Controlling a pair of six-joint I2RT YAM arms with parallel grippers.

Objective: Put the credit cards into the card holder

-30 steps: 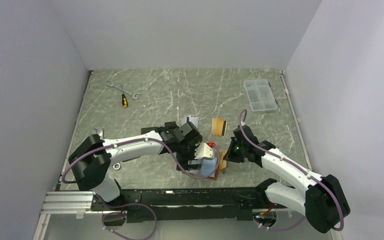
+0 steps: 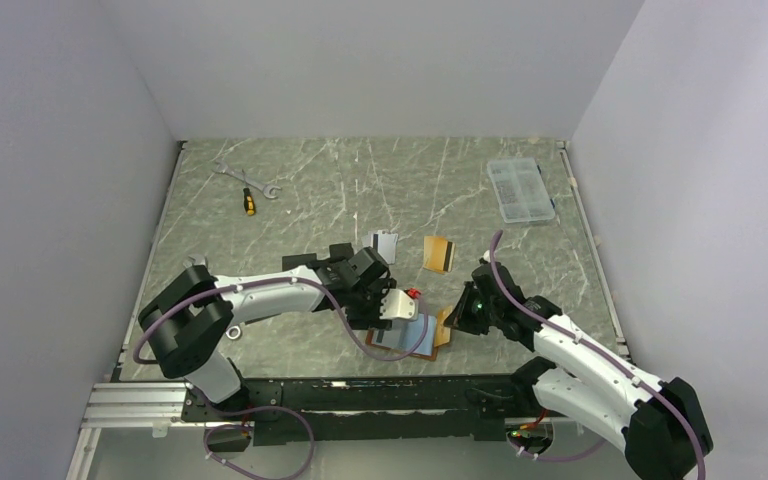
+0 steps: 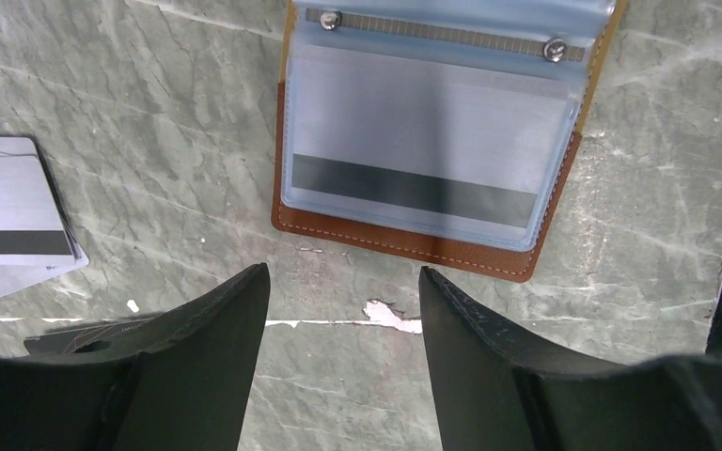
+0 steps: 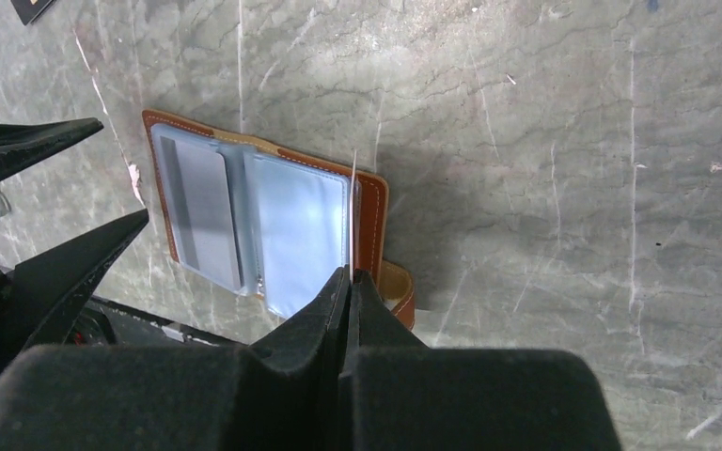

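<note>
The brown card holder (image 2: 432,357) lies unfolded near the table's front edge. Under the clear pocket in its left half sits a white card (image 3: 414,132) with a dark stripe. My left gripper is open beside that pocket's outer edge, nothing between its fingers. My right gripper is shut on a thin gold card (image 4: 353,221), seen edge-on and standing near the mouth of the right pocket (image 4: 301,225); whether its edge is inside the pocket I cannot tell. Loose white cards (image 2: 384,246), gold cards (image 2: 438,253) and black cards (image 2: 300,262) lie behind the holder.
A clear compartment box (image 2: 520,190) stands at the back right. A wrench (image 2: 248,180) and a screwdriver (image 2: 249,202) lie at the back left, another wrench at front left. Free table lies right of the holder.
Over the last second my left gripper has drawn back to the left, uncovering more of the holder. My right gripper, with the gold card, has shifted only slightly.
</note>
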